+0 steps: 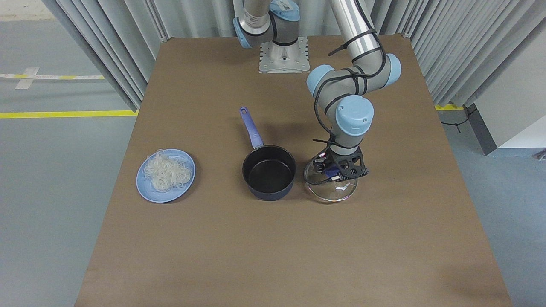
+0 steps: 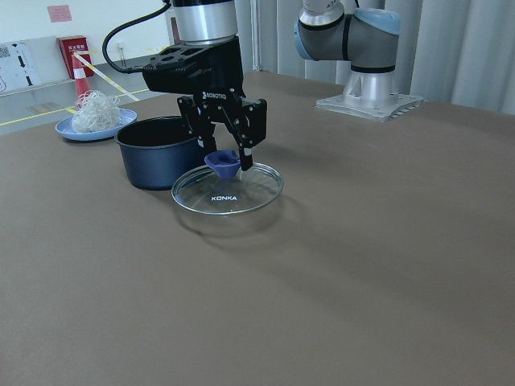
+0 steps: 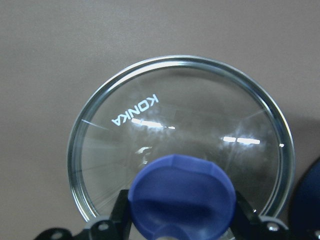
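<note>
The glass lid (image 1: 332, 193) with a blue knob (image 3: 182, 197) is beside the dark pot (image 1: 268, 176), on its right in the front view, just above the table. My gripper (image 2: 225, 149) is over the lid and shut on the knob, which fills the space between its fingers in the wrist view. The pot stands uncovered, its purple handle (image 1: 251, 128) pointing toward the back.
A blue plate (image 1: 148, 186) with white noodles (image 1: 169, 174) sits left of the pot. The robot base (image 1: 284, 61) is at the back of the brown table (image 1: 286, 256). The front and right of the table are clear.
</note>
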